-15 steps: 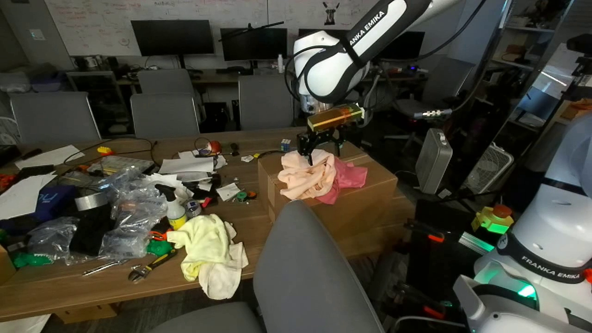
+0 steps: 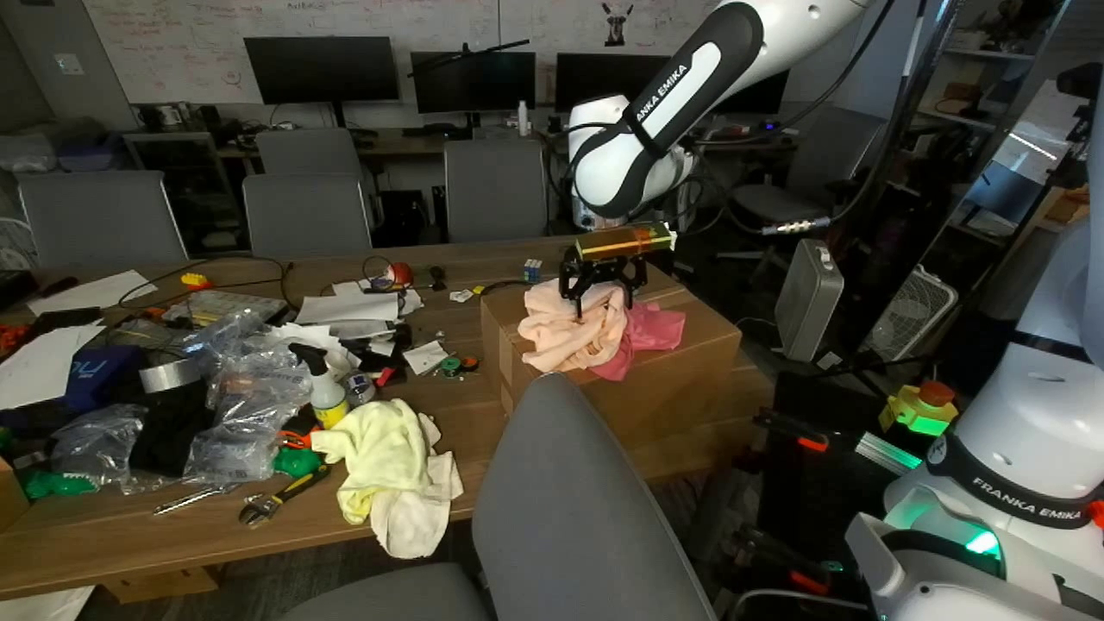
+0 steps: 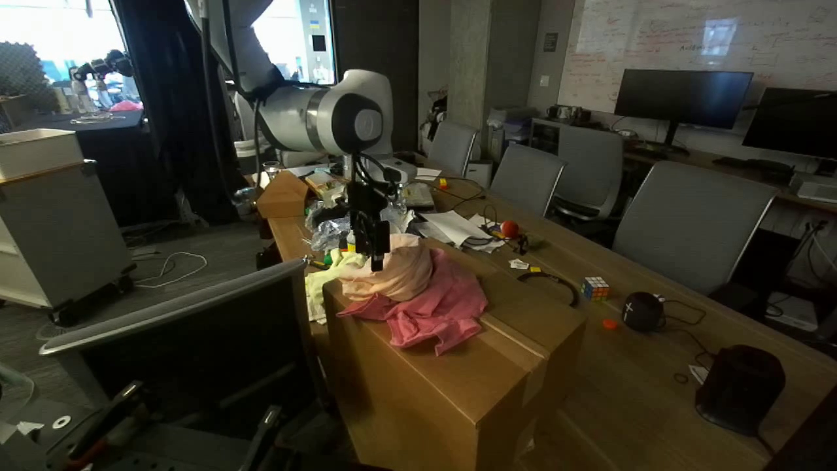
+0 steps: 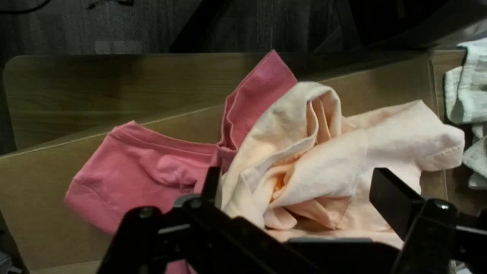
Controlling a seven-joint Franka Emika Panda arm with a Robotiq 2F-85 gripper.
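A crumpled peach cloth (image 2: 575,329) lies on a cardboard box (image 2: 662,388), partly over a pink cloth (image 2: 652,329). In the wrist view the peach cloth (image 4: 328,169) spreads between and beyond my fingers, with the pink cloth (image 4: 137,176) to its left. My gripper is open, its two black fingers set wide apart. From the side, the gripper (image 3: 376,263) points down at the peach cloth (image 3: 396,271); whether the tips touch it I cannot tell. The pink cloth (image 3: 439,310) drapes over the box top (image 3: 510,353).
Yellow and white cloths (image 2: 398,466) hang at the table's front edge. Left of the box, plastic bags, a spray bottle (image 2: 323,388) and tools clutter the table. A grey chair (image 2: 580,497) stands close in front. Beyond the box are a puzzle cube (image 3: 594,288) and a speaker (image 3: 643,311).
The arm and gripper have come down lower over the peach cloth, and the gripper has levelled from a tilt. The cloths and box look unmoved.
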